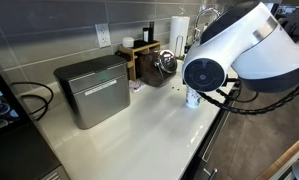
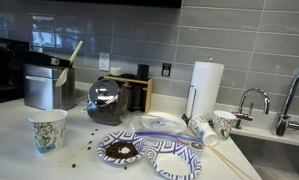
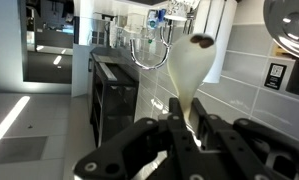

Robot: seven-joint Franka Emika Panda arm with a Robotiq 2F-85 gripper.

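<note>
A pale spoon point(image 3: 189, 65) stands up between the fingers of my gripper in the wrist view, which is shut on it. Two dark specks show on its bowl. Exterior view 2 has the gripper point(image 2: 63, 62) at the left, above the counter, with the spoon point(image 2: 73, 54) tilted in it. Below is a patterned paper cup point(image 2: 47, 132), apart from the spoon. In exterior view 1 the arm hides the gripper, and a cup point(image 1: 192, 99) shows just under the arm.
Patterned plates hold dark grains point(image 2: 117, 150) and white powder point(image 2: 171, 164). Two more cups point(image 2: 201, 130) point(image 2: 224, 123) are near the sink, one standing and one lying on its side. A glass jar point(image 2: 107, 100), a metal box point(image 2: 49, 90) and a paper towel roll point(image 2: 206, 88) line the back. Counter space point(image 1: 139, 135) is free in front of the box.
</note>
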